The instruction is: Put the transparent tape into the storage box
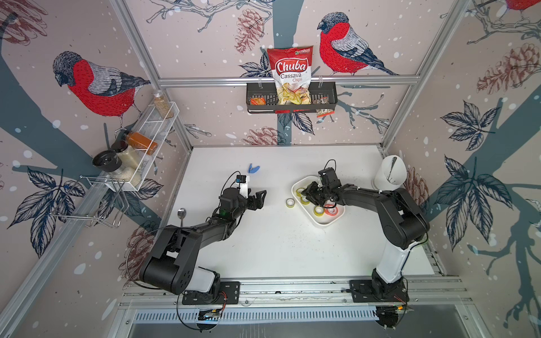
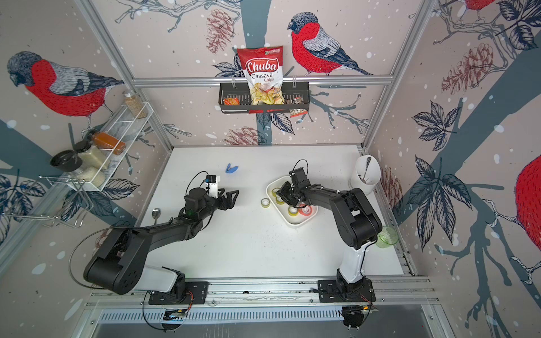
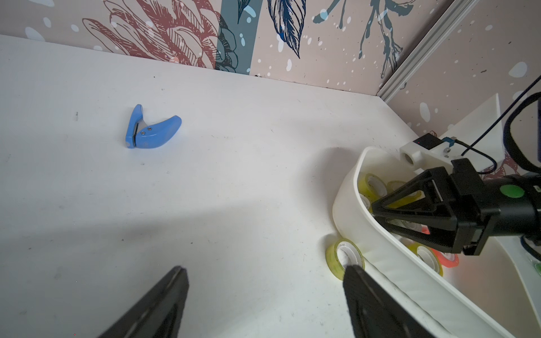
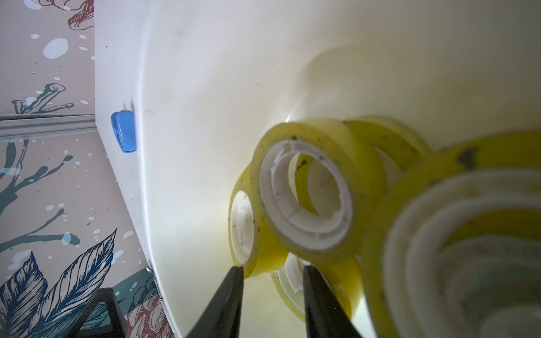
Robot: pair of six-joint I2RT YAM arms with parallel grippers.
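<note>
A loose roll of yellowish transparent tape (image 1: 290, 202) lies on the white table, just outside the left wall of the white storage box (image 1: 321, 224). In the left wrist view this tape roll (image 3: 345, 259) rests close against the box's outer side. My right gripper is down inside the box, its fingers (image 4: 224, 307) apart. Beyond them several yellow tape rolls (image 4: 307, 194) are heaped; nothing shows clasped between the fingers. My left gripper stands open and empty over the table, left of the box.
A pink-red tape roll (image 1: 331, 210) also lies in the box. A blue V-shaped object (image 3: 152, 132) is at the table's back. A white container (image 1: 390, 173) stands at right, a spoon (image 1: 181, 214) at left. The front middle is clear.
</note>
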